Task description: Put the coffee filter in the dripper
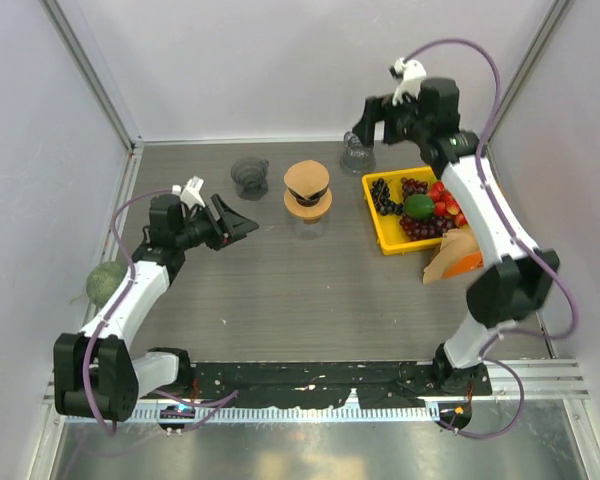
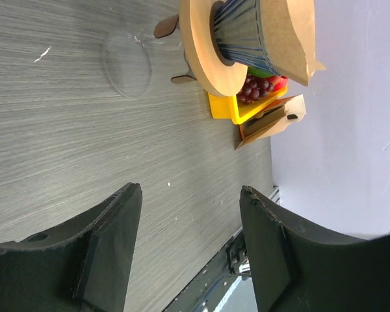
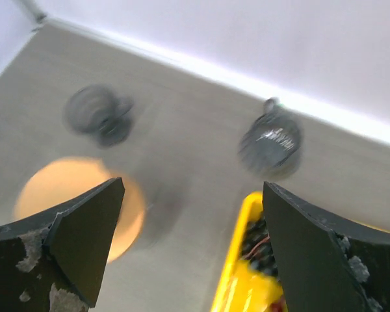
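Note:
A brown paper filter (image 1: 307, 175) sits in a wooden-ringed dripper (image 1: 308, 208) on a clear stand at the back centre; the left wrist view shows the filter's ribbed side (image 2: 286, 32) above the wooden ring (image 2: 195, 45). My left gripper (image 1: 230, 225) is left of and in front of the dripper, open, nothing between its fingers. My right gripper (image 1: 370, 118) is raised toward the back right, blurred in the top view, open, with the dripper's ring and a glass jug below it in the right wrist view.
A glass server (image 1: 250, 175) stands left of the dripper and a glass jug (image 1: 357, 155) right of it. A yellow basket of fruit (image 1: 391, 235) and a paper pack (image 1: 445, 260) lie at the right; a green round object (image 1: 104, 280) is at the left edge. The front middle is clear.

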